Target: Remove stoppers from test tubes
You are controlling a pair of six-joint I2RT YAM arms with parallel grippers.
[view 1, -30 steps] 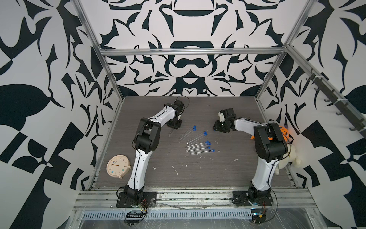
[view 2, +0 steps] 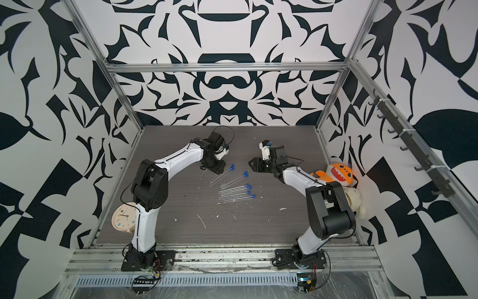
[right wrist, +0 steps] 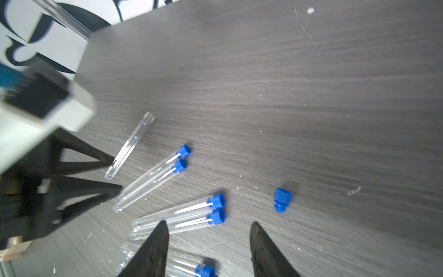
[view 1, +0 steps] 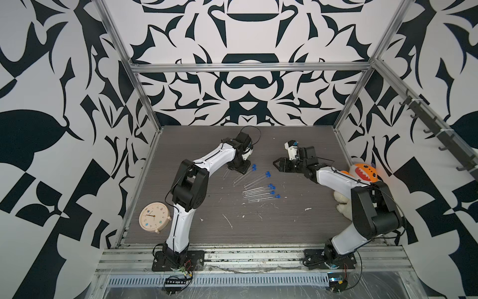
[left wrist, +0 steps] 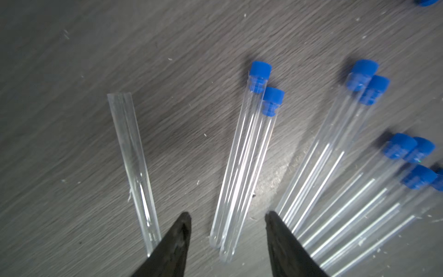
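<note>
One clear tube (left wrist: 133, 168) without a stopper lies alone on the table. Beside it rests a pair of tubes (left wrist: 239, 170) capped with blue stoppers (left wrist: 260, 70); my left gripper is open above their lower ends, nothing held. Further over lie more blue-stoppered tubes (left wrist: 318, 152) in close groups. A loose blue stopper (right wrist: 282, 199) sits on bare table in the right wrist view. My right gripper stands open and empty, above the table on the stoppered ends' side.
In the right wrist view the left arm's black fingers (right wrist: 87, 187) reach in from the left. A clock (view 1: 154, 217) stands at the left edge and plush toys (view 1: 366, 173) at the right. The table's back area (view 1: 293, 132) is clear.
My left gripper has moved right, from over the lone uncapped tube to the neighbouring capped pair. The right gripper has shifted slightly left and tilted. Both stay open; the tubes lie still.
</note>
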